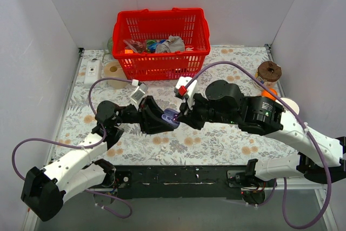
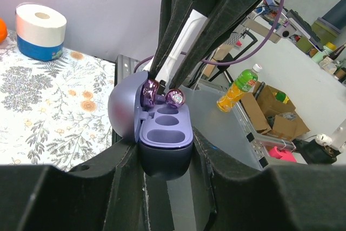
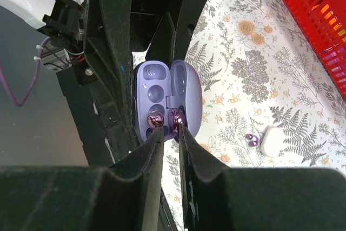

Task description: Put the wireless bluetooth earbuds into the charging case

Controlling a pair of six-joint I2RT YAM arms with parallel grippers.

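Purple charging case with its lid raised is held by my left gripper, shut on it; the fingers wrap its lower body in the left wrist view. Two shiny dark-purple earbuds are at one end of the case, one farther from the lid and the other nearer it. How deep they sit cannot be told. My right gripper is slightly open, its fingertips right over the earbuds, with a narrow gap between them. No earbud is clearly gripped there. Empty round hollows show in the rest of the case.
On the flowered tabletop lie a small purple piece and a white rounded item. A red basket stands at the back, and a tape roll at its left side.
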